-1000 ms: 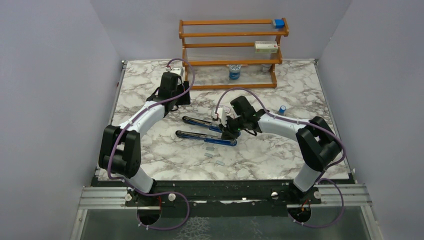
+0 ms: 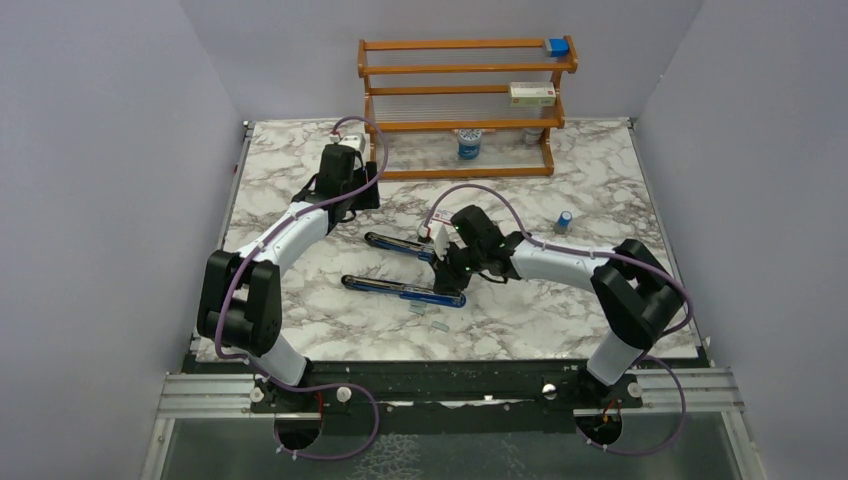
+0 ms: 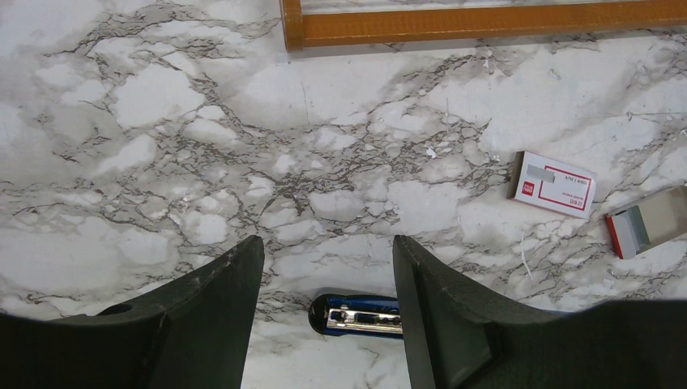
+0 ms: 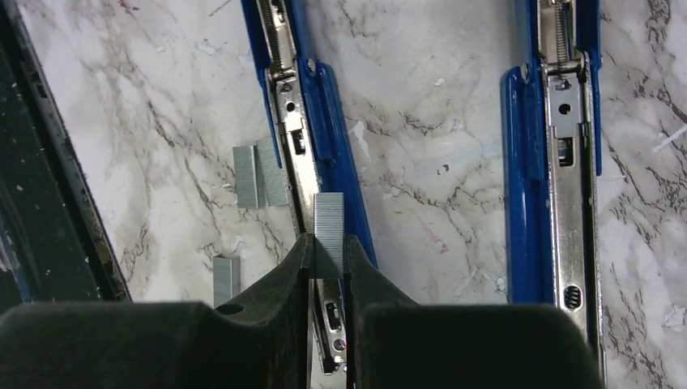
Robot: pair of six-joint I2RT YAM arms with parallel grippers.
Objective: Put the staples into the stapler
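Note:
Pinched in my right gripper is a grey staple strip [image 4: 329,215]. It overlaps the metal channel of the nearer blue stapler [image 4: 296,121] in the right wrist view; whether strip and channel touch, I cannot tell. This stapler lies opened out flat, as does the farther stapler [image 4: 531,235] beside it. Loose staple strips [image 4: 247,177] rest on the table by the nearer stapler, one short strip [image 4: 227,279] lying apart. Over at the back left, my left gripper hangs open and empty; below it shows the farther stapler's end [image 3: 364,315].
A white-and-red box [image 3: 555,185] and an opened box [image 3: 660,219] lie behind the staplers. A wooden rack [image 2: 465,175] stands at the back. To the right is a small blue-topped item [image 2: 564,220]. The front left of the table is clear.
The nearer stapler has slid toward the front and slightly left, and my right gripper has moved the same way. The gap between the two staplers has widened. My left arm looks still.

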